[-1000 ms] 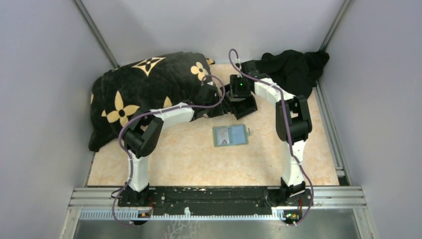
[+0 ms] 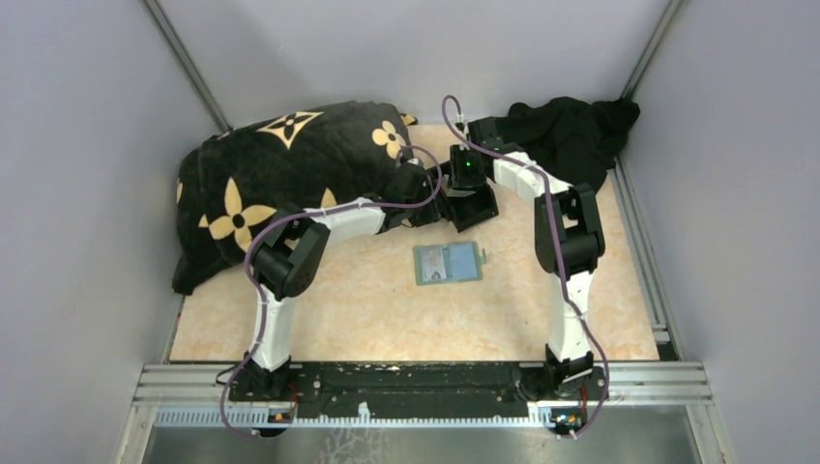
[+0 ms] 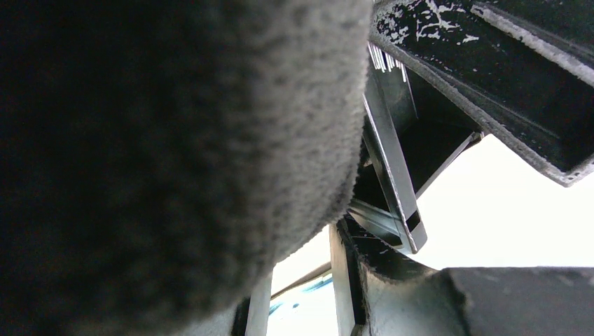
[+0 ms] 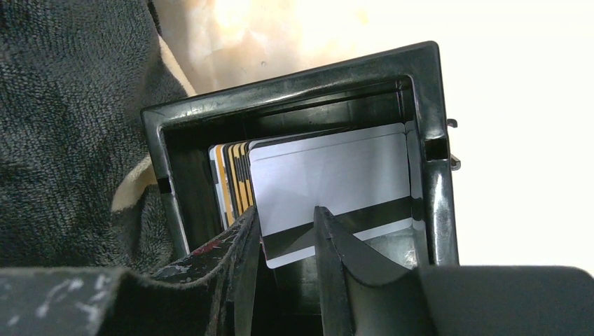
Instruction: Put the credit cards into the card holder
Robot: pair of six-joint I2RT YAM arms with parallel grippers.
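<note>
In the top view the card holder (image 2: 448,263) lies open on the table, pale panels inside a green edge. Behind it sits a black box (image 2: 481,215). In the right wrist view the box holds a white card (image 4: 343,166) with a dark stripe, and several cards (image 4: 232,178) stand edge-on at its left. My right gripper is over the box, part open, its left finger by the card's left edge and nothing seen held. Beside the box's left side is my left gripper, its fingers apart and no card seen between them.
A black cushion with tan flowers (image 2: 232,224) fills the back left, pressing close to my left gripper. Dark cloth (image 2: 571,135) lies at the back right. The front of the table (image 2: 387,319) is clear.
My left arm has shifted slightly to the right, towards the box. The right gripper has barely moved over the box. The card holder stays in place.
</note>
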